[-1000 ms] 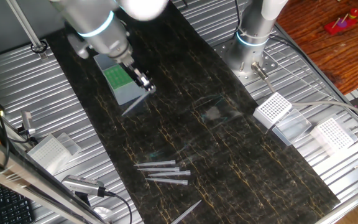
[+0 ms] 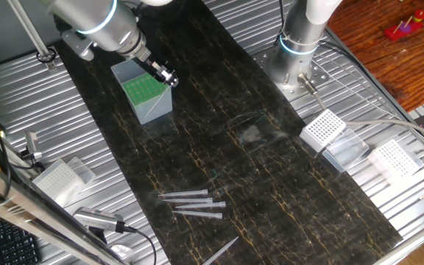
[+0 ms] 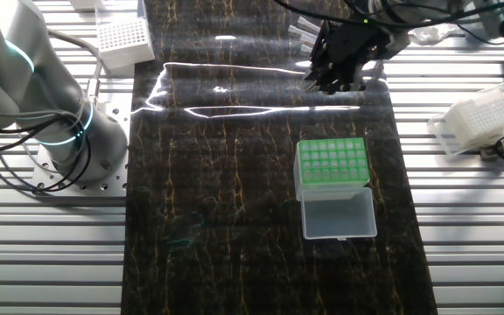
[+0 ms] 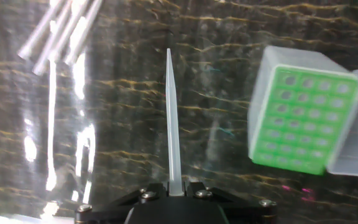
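Observation:
A long clear pipette tip [image 4: 173, 124] juts from my gripper, its narrow end pointing away; the fingers are shut on its wide end. To its right in the wrist view stands the open tip box with a green perforated rack [image 4: 306, 118]. In exterior view 1 my gripper [image 2: 169, 78] appears over the right side of the box [image 2: 153, 110], and the held tip crosses in front of the box wall. Exterior view 2 shows the gripper [image 3: 318, 83] dark against glare, beyond the green rack [image 3: 332, 164]; the tip is hard to make out there.
Several loose tips [image 2: 199, 214] lie on the dark marbled mat [image 2: 271, 199], with another tip [image 2: 221, 250] nearer the front. The box's translucent lid [image 3: 339, 214] lies folded open. White racks [image 2: 323, 129] stand at the mat's right edge. Mid-mat is largely clear.
In exterior view 1 my gripper has moved up and left, toward the box, with the tip still held. The box and loose tips have stayed put.

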